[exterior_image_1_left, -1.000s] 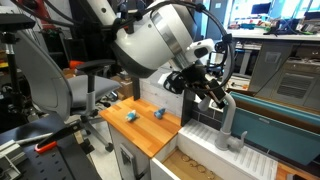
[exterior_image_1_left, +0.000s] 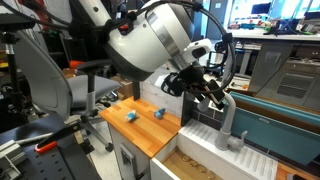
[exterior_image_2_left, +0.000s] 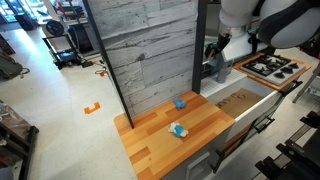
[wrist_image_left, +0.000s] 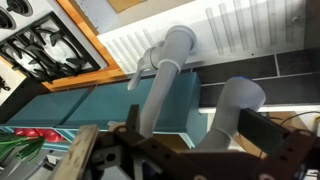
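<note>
A grey faucet (exterior_image_1_left: 228, 118) rises from the white ribbed board behind the open drawer; its curved neck (wrist_image_left: 160, 80) and spout end (wrist_image_left: 240, 98) are large in the wrist view. My gripper (exterior_image_1_left: 211, 98) hangs close beside the faucet's upper part. In the wrist view, the black fingers (wrist_image_left: 268, 140) stand wide apart at the bottom edge, so the gripper is open. Part of the faucet shows between them, but I cannot tell whether they touch it.
Two small blue-and-white objects, one nearer (exterior_image_2_left: 178, 130) and one farther (exterior_image_2_left: 180, 103), lie on the wooden counter (exterior_image_2_left: 150, 145). A drawer (exterior_image_2_left: 238, 103) stands open beside it. A toy stove (exterior_image_2_left: 273, 68) is at the far right.
</note>
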